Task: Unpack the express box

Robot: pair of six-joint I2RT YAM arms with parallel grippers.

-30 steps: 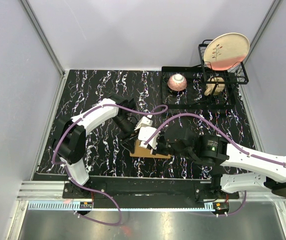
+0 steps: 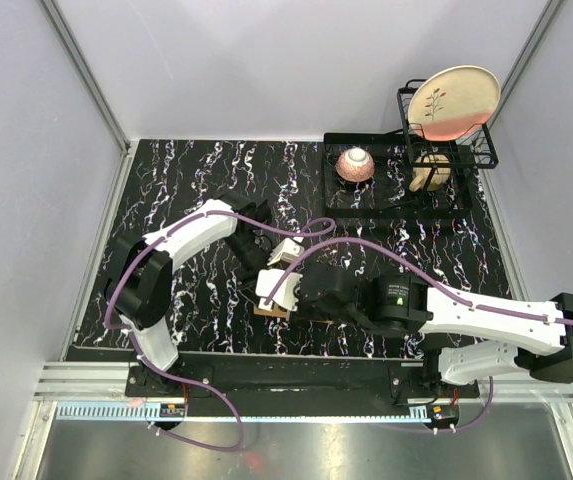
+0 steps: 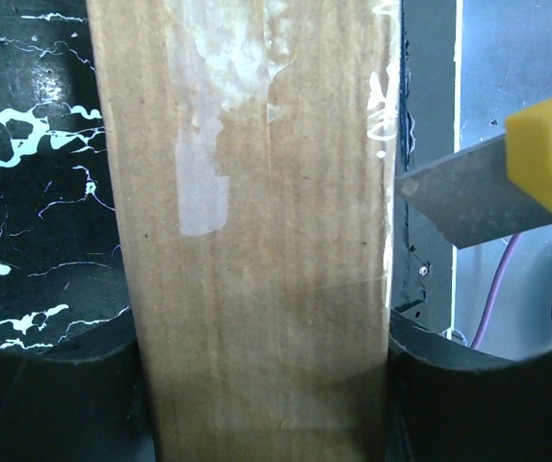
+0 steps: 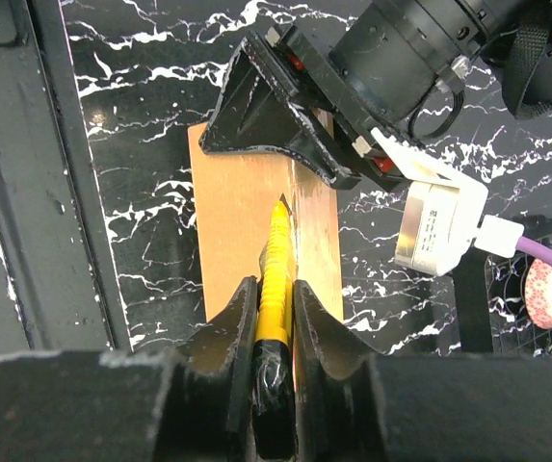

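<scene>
A brown cardboard box (image 3: 256,269) with clear tape along its top lies on the black marbled table. My left gripper is shut on it, one finger along each side. In the right wrist view the left gripper spans one end of the box (image 4: 232,207). A yellow-handled knife (image 4: 276,274) is upright between the fingers of my right gripper, which is shut on it. Its grey blade (image 3: 463,192) reaches the box's right edge in the left wrist view; whether it cuts in, I cannot tell. From above, the arms largely hide the box (image 2: 269,311).
A black dish rack (image 2: 396,212) at the back right holds a pink bowl (image 2: 354,165) and a plate (image 2: 454,103). Purple cables hang along both arms. The table's back left is clear.
In the top view my right gripper has shifted left over the box, covering more of it. The box's visible edge sits slightly farther left. The left arm looks nearly still.
</scene>
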